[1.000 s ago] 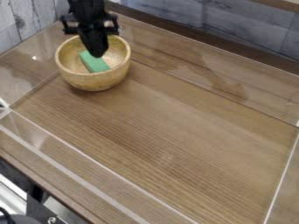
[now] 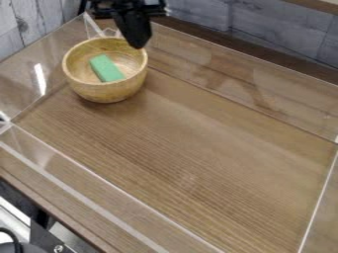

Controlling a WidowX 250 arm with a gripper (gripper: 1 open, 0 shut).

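Note:
A round tan wooden bowl (image 2: pixel 106 91) sits at the upper left of the table, a green block (image 2: pixel 106 68) inside it. Above and a little right of the bowl is my dark gripper (image 2: pixel 134 38), partly cut off by the top edge. It is shut, with nothing visible between its fingers.
The wooden table (image 2: pixel 199 168) is clear across its middle, right and front. A grey wall or panel (image 2: pixel 284 30) runs along the back. Dark cables lie at the lower left corner, off the table.
My gripper has risen from over the bowl toward the top of the view and moved slightly right. The bowl sits in the same place as before, with the green block still inside.

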